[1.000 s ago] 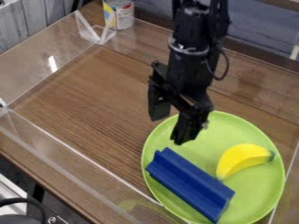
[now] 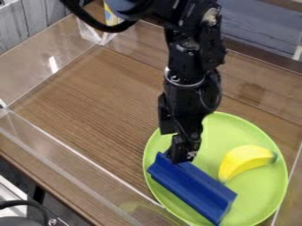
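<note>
My black gripper (image 2: 179,141) hangs open over the left part of a green plate (image 2: 266,194), its fingertips low at the upper end of a blue block (image 2: 192,187) lying diagonally there. Whether they touch it I cannot tell. A yellow banana (image 2: 245,161) lies on the right side of the plate.
The wooden tabletop (image 2: 88,115) is clear to the left of the plate, with transparent edging along its left and front. A can and a white object stand at the back left, partly behind the arm.
My gripper has come down and forward from above the back of the plate to the upper end of the blue block. The block and banana look unmoved.
</note>
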